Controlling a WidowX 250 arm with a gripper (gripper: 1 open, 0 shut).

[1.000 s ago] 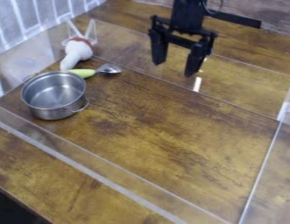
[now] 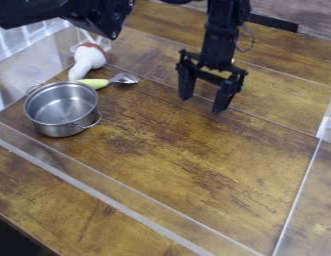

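My black gripper [image 2: 205, 88] hangs at the upper middle of the camera view, low over the wooden table [image 2: 221, 180], with its fingers apart. Nothing shows between them.
At the left stand a steel pot [image 2: 61, 108], a white plush toy [image 2: 88, 60] and a metal utensil [image 2: 124, 79] with a yellow-green handle. The right and front of the table are clear.
My gripper has moved lower over the table. The objects at the left are unmoved.
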